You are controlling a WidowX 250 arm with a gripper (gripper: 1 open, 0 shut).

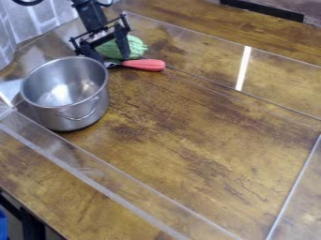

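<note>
My black gripper (100,34) is at the upper left, just over a green leafy object (131,49), probably a plush or plastic vegetable, and overlapping it in this view. Whether its fingers hold anything cannot be made out. A red-handled utensil (142,65) lies just below the green object, its dark end pointing left. A large steel pot (63,96) stands in front, to the lower left.
The wooden table (207,141) is clear across the middle and right, with transparent strips or panels along its sides and a white tape strip (243,67) toward the back right. A dark edge runs along the back right.
</note>
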